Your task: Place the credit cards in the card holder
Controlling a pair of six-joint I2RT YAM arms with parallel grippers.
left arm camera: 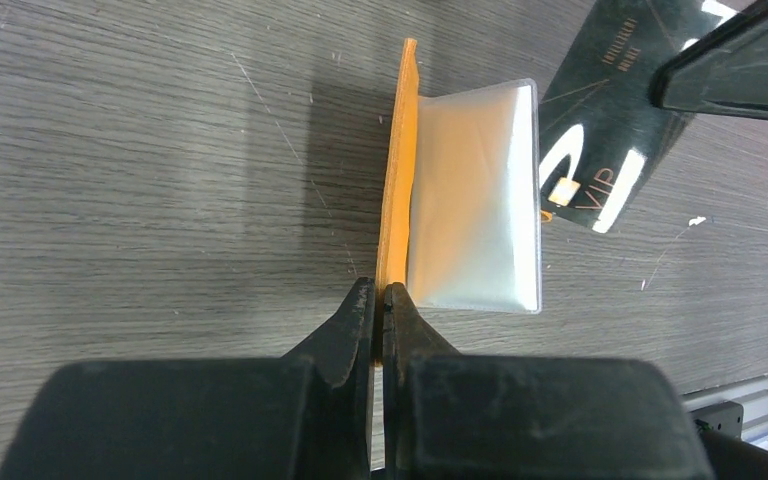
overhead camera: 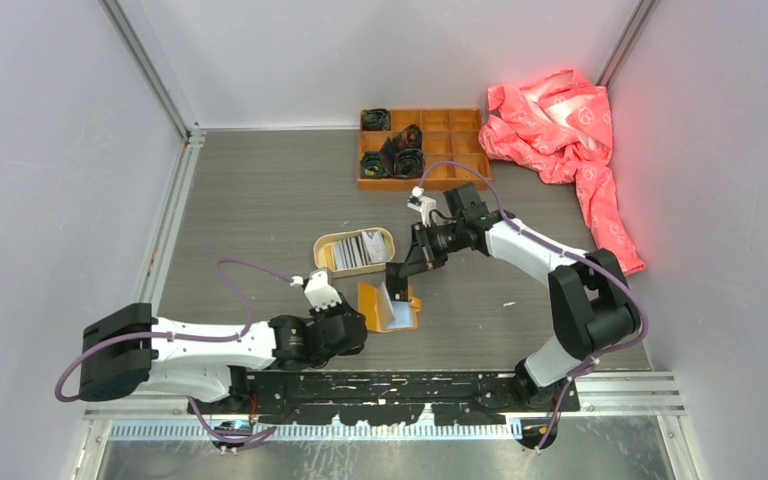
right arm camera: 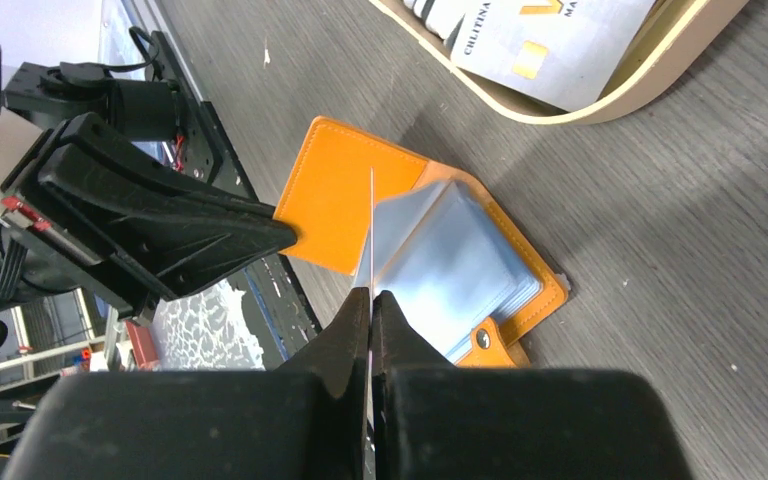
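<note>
The orange card holder (overhead camera: 370, 310) lies open on the table, showing clear sleeves (left arm camera: 470, 200). My left gripper is shut on the holder's orange flap (left arm camera: 400, 150). My right gripper is shut on a black VIP card, seen edge-on in the right wrist view. The card hangs over the sleeves in the top view. A beige box of cards (overhead camera: 355, 250) sits just behind the holder, with light cards (right arm camera: 550, 45) inside.
An orange compartment tray (overhead camera: 450, 130) with dark rolled items stands at the back. A pink cloth (overhead camera: 550, 120) lies back right. The table's left side is clear.
</note>
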